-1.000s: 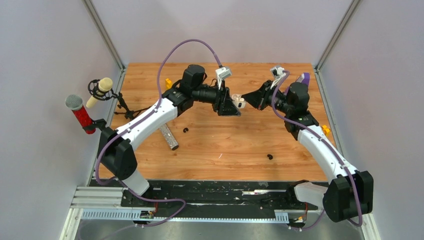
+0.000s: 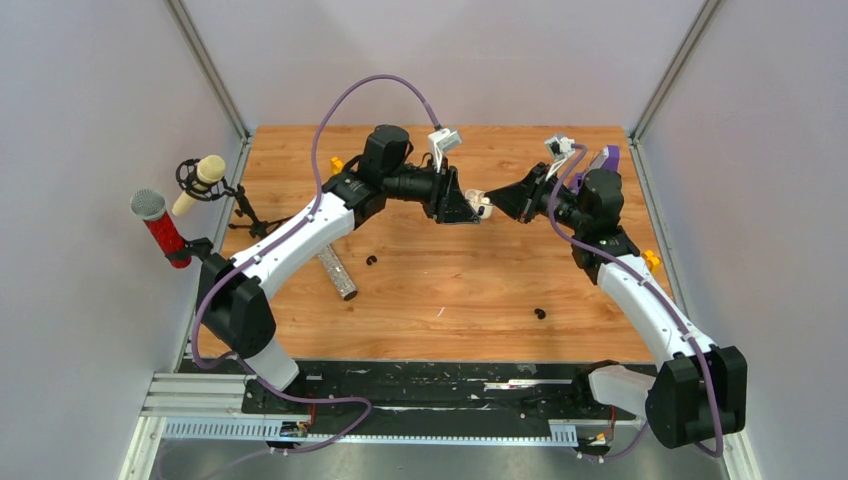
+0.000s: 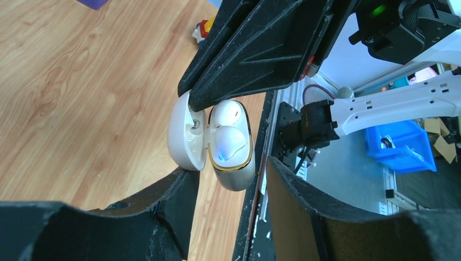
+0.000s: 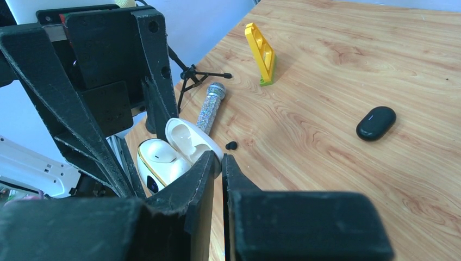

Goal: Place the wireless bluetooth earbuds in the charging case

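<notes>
The white charging case (image 3: 234,168) is held in the air by my right gripper, lid (image 4: 190,136) open, with white earbuds (image 3: 231,144) visible in its wells, a small blue light on one. My left gripper (image 2: 467,218) is around the case, not closed on it, its fingers below it in the left wrist view. My right gripper is shut with its tips at the case's lid; they hide part of it. Whether the earbuds are fully seated I cannot tell.
A black oval case (image 4: 376,123), a glittery microphone (image 4: 209,109), a yellow stand (image 4: 261,51), small black pieces (image 2: 539,313) and a tripod (image 2: 255,222) lie on the table. The middle foreground is mostly clear.
Both grippers and the case have shifted very slightly in the top view, the left arm a little upward; otherwise little differs.
</notes>
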